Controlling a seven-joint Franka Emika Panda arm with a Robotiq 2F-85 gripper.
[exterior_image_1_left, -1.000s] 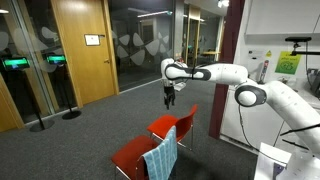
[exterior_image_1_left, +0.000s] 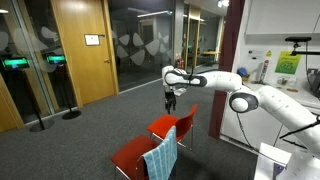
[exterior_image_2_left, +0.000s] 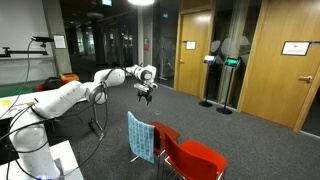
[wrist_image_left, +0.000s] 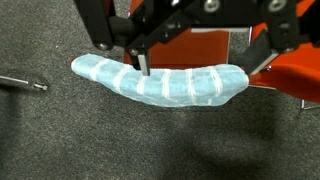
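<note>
A light-blue towel with white stripes (wrist_image_left: 180, 85) hangs over the backrest of a red chair; it is also seen from the side as a towel (exterior_image_1_left: 160, 158) in exterior view 1 and a towel (exterior_image_2_left: 141, 138) in exterior view 2. My gripper stands open in the wrist view, one finger (wrist_image_left: 143, 64) and the other finger (wrist_image_left: 262, 62) set wide apart with the towel's top edge in sight between and beyond them. Both exterior views show the gripper (exterior_image_1_left: 170, 103) held high, above the towel and apart from it.
Two red chairs stand close together: the towel's chair (exterior_image_1_left: 127, 155) and another red chair (exterior_image_2_left: 198, 158). Bare grey carpet (exterior_image_2_left: 255, 145) spreads around them. A cable (exterior_image_2_left: 98, 140) loops below the arm. White cabinets (exterior_image_1_left: 280, 65) stand behind the robot.
The arm has come down slightly over the last second, and my gripper hangs a little lower. Towel and chairs have not moved.
</note>
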